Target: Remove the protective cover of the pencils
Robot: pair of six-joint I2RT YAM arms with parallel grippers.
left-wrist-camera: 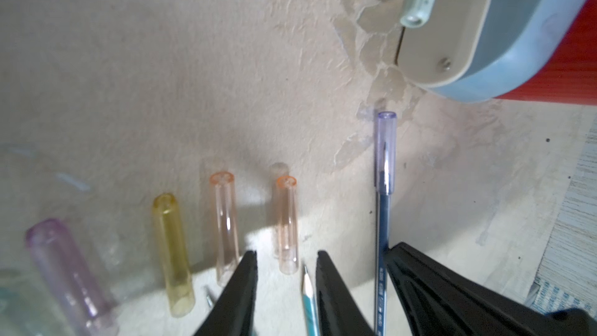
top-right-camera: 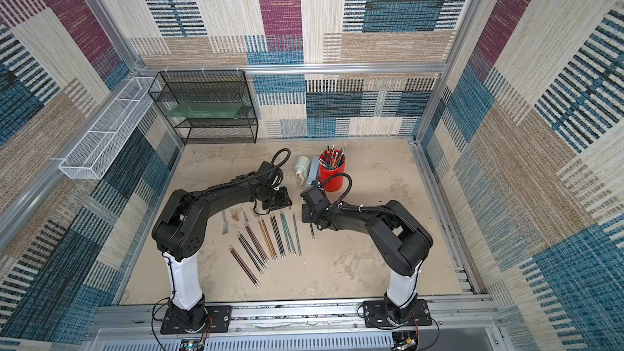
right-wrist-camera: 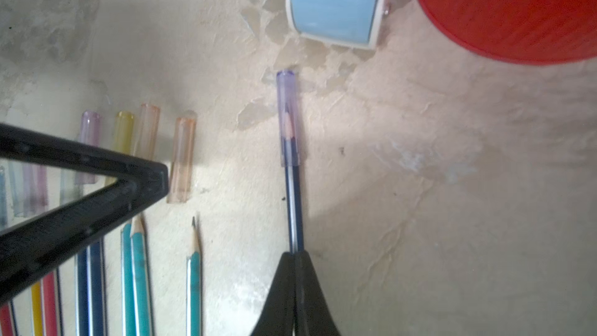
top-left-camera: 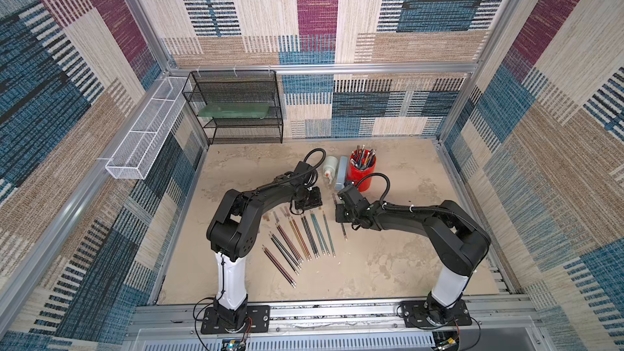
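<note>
A dark blue pencil [right-wrist-camera: 293, 211] lies on the table with a clear purple-tinted cover [right-wrist-camera: 286, 118] over its tip. In the right wrist view my right gripper is shut, its fingertips against or over the pencil's shaft; nothing clear shows between them. The left wrist view shows the shaft running past that gripper. My left gripper is part open, left of the covered pencil, with no object held. Loose clear covers lie before it: orange [left-wrist-camera: 286, 224], another orange [left-wrist-camera: 224, 227], yellow [left-wrist-camera: 172, 255] and purple [left-wrist-camera: 68, 273].
Uncovered pencils [top-left-camera: 286, 247] fan out toward the table's front left. Behind the grippers stand a blue sharpener-like object [right-wrist-camera: 335, 6], a pale bottle [top-left-camera: 330, 167] and a red cup [top-left-camera: 359, 178] of pencils. The right side of the table is clear.
</note>
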